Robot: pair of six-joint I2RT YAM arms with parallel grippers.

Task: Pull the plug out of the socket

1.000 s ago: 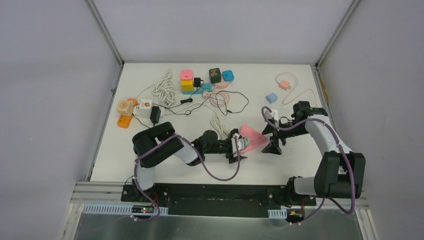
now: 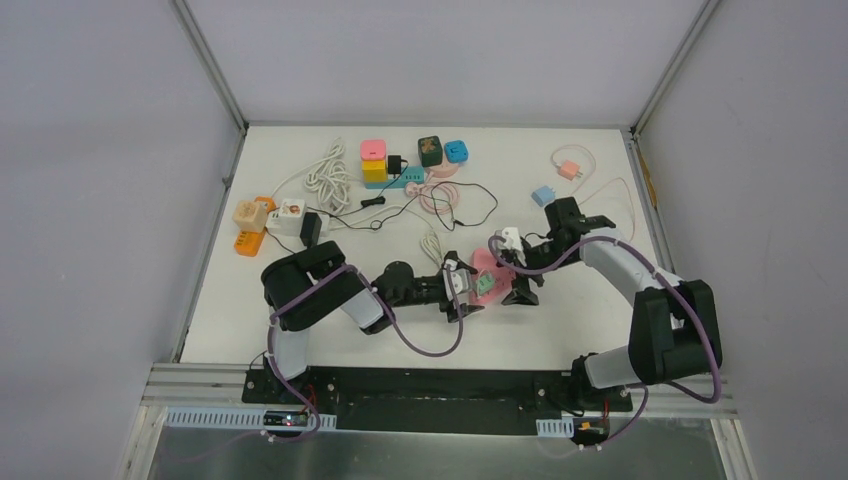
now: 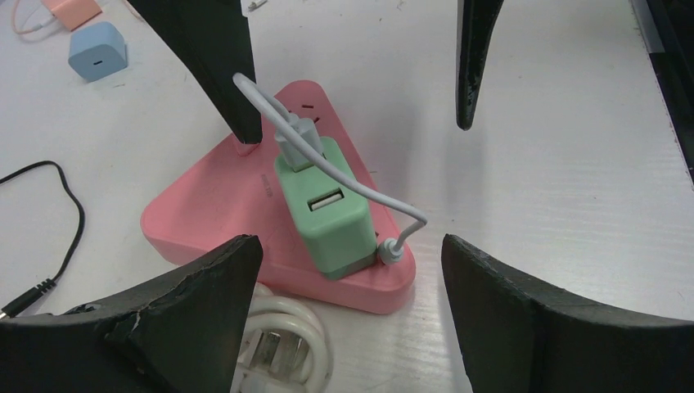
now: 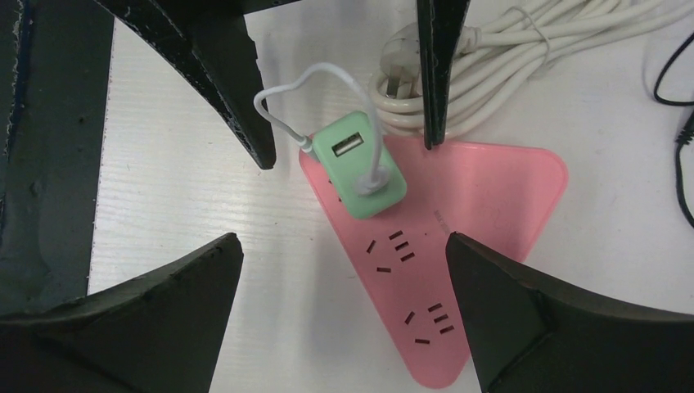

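A green USB plug (image 3: 327, 214) (image 4: 360, 176) with white cables sits on the pink triangular socket (image 3: 205, 205) (image 4: 442, 270), at its corner nearest my left gripper. My left gripper is open beside that corner, its fingers either side of the plug in its wrist view, apparently apart from it. My right gripper stands open over the socket from the other side, with nothing held. In the top view both grippers partly cover the socket.
A coiled white cable (image 4: 507, 57) lies beside the socket. Power strips, adapters and cords crowd the table's back and left. A blue cube (image 2: 543, 195) and an orange charger (image 2: 570, 170) lie back right. The front of the table (image 2: 520, 340) is clear.
Both grippers have moved leftward in the top view, the right one also slightly toward the back. The pink socket has shifted a little left, and more of the green plug shows.
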